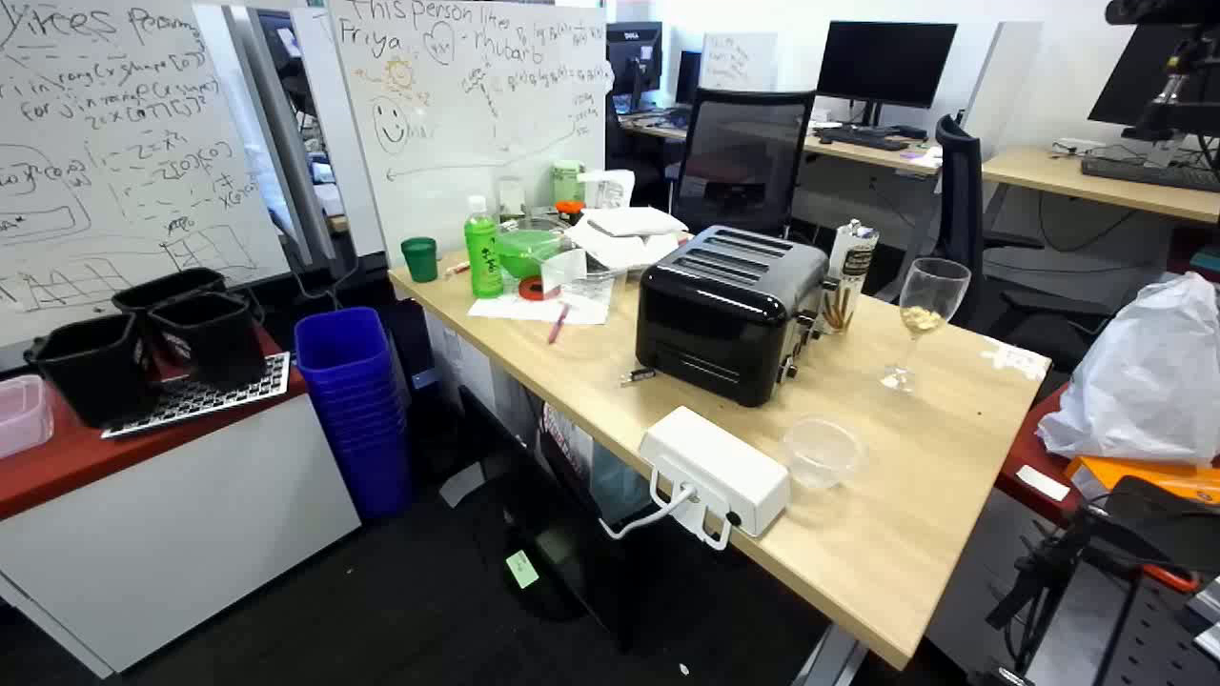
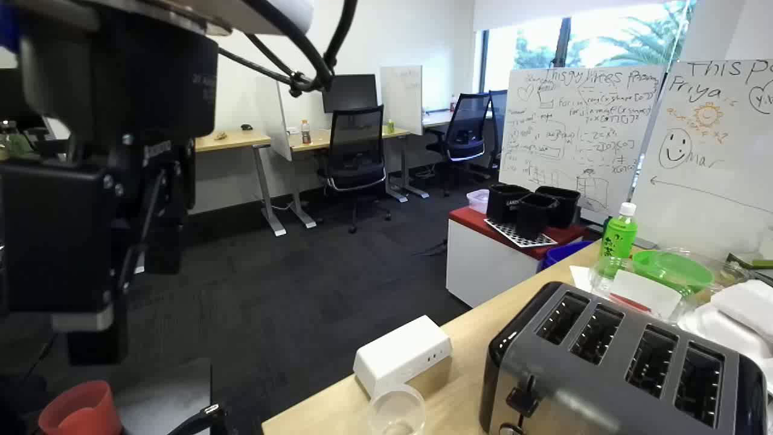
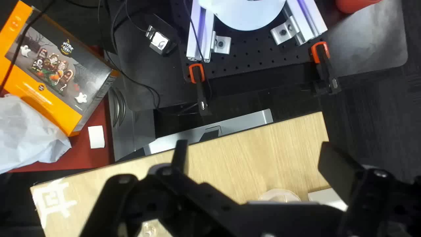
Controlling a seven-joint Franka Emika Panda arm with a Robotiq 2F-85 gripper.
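Observation:
High over the table edge, my gripper is open, its fingers wide apart with nothing between them. Part of the arm and gripper body looms dark on the left of exterior view 2. A black four-slot toaster (image 1: 726, 309) stands on the wooden table (image 1: 926, 492). Near it are a clear plastic bowl (image 1: 821, 452), a white box (image 1: 715, 467) at the edge, and a stemmed glass (image 1: 924, 307) with pale pieces inside. In the wrist view the bowl (image 3: 279, 195) and white box (image 3: 327, 196) are partly hidden behind the gripper.
Behind the toaster are a patterned can (image 1: 848, 274), a green bottle (image 1: 482, 250), a green bowl (image 1: 528, 250), white containers (image 1: 626, 234) and a green cup (image 1: 419, 258). An orange box (image 3: 55, 71) and white bag (image 3: 29, 132) lie beside the table. The table's near right corner is bare.

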